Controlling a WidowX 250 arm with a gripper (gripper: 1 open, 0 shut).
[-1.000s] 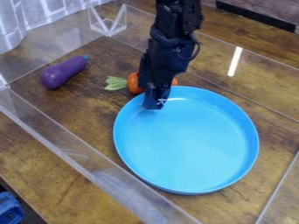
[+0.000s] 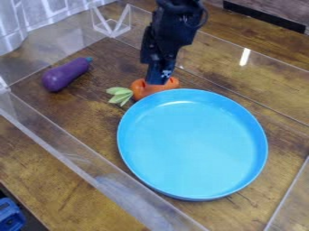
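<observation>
The black gripper (image 2: 158, 65) hangs over an orange vegetable (image 2: 150, 89) with green leaves, which looks like a toy carrot or tomato, at the upper edge of a large blue round plate (image 2: 191, 149). Whether the fingers are open or shut, and whether they touch the orange piece, I cannot tell.
A purple eggplant (image 2: 65, 74) lies at the left on the wooden surface. A clear barrier runs along the lower left, with a blue object (image 2: 7, 217) in the bottom corner. The table right of the plate is clear.
My gripper has risen up and back, away from the plate's rim, uncovering more of the orange piece, whose leaves now sit slightly lower in view.
</observation>
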